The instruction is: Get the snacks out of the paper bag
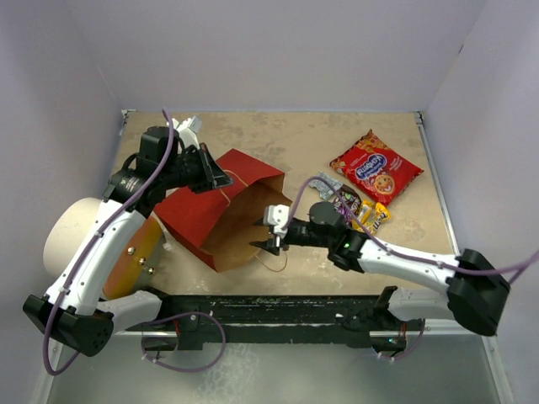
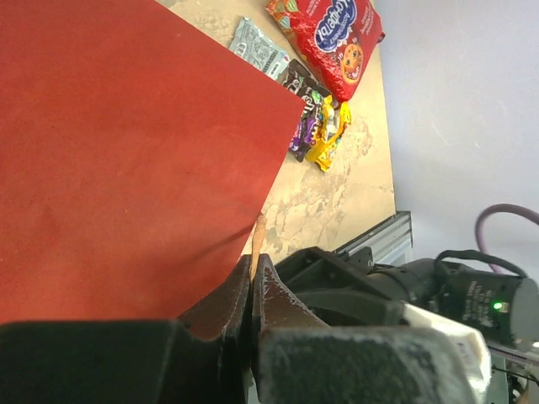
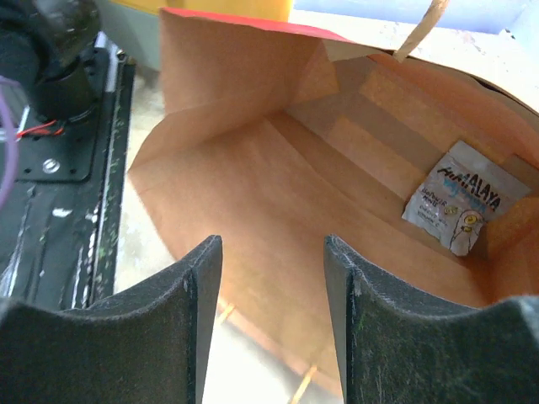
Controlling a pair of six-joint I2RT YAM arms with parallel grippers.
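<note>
The red paper bag [image 1: 206,189] lies on its side, its brown mouth facing the right arm. My left gripper [image 1: 229,180] is shut on the bag's tan cord handle [image 2: 259,231], above the upper panel. Inside, a silver snack packet [image 3: 466,198] rests deep on the right in the right wrist view. At the mouth, my right gripper [image 1: 258,234] is open, nothing between its fingers. Outside lie a red cookie pack [image 1: 376,168], a silver packet [image 2: 259,48], a dark packet [image 2: 301,82] and yellow packets [image 2: 331,135].
A rounded cream and yellow object [image 1: 77,236] stands left of the bag. A lower cord handle [image 1: 274,268] loops onto the table near the front. Behind the bag, the table [image 1: 269,135] is clear; grey walls enclose it.
</note>
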